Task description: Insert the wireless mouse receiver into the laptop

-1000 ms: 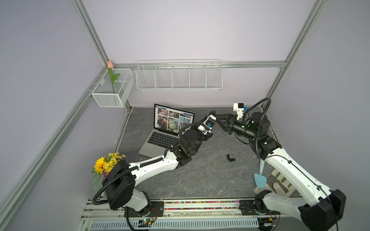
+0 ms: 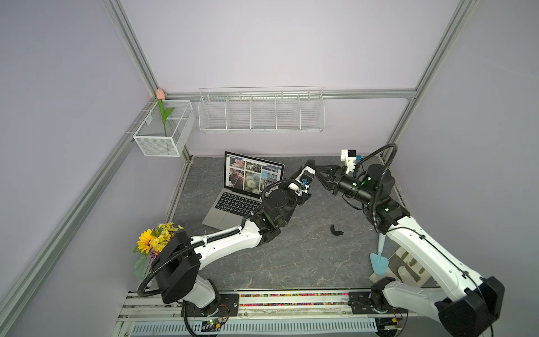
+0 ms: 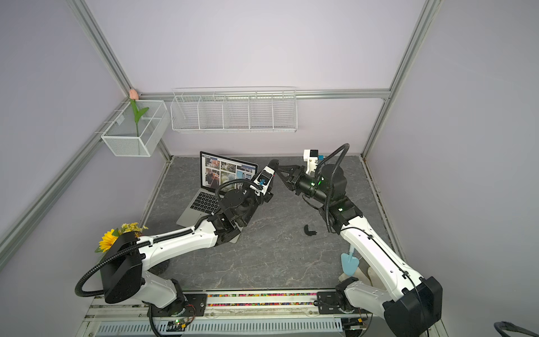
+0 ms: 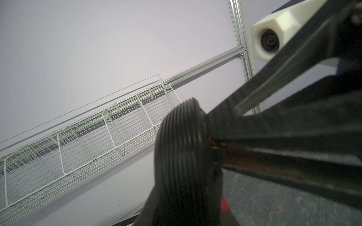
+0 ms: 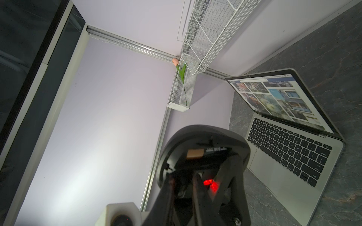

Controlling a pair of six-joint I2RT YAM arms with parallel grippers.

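The silver laptop [image 2: 224, 213] stands open at the back left, its screen lit [image 5: 281, 99]. To the right of it my two grippers meet in the air. My left gripper [image 2: 308, 171] holds a black ribbed mouse, seen from underneath with a red light in the right wrist view [image 5: 203, 146]. My right gripper's fingers [image 4: 271, 131] reach onto the mouse's underside, pinching at its recess; whether they hold the receiver cannot be seen, nor can their exact opening.
A small black piece [image 2: 337, 230] lies on the grey table [image 2: 303, 252]. Wire baskets [image 2: 261, 112] hang at the back wall, flowers [image 2: 154, 241] stand at the left, and a blue shovel [image 2: 379, 262] lies at the right. The middle front is clear.
Both arms are almost still; my right gripper and its wrist have shifted very slightly.
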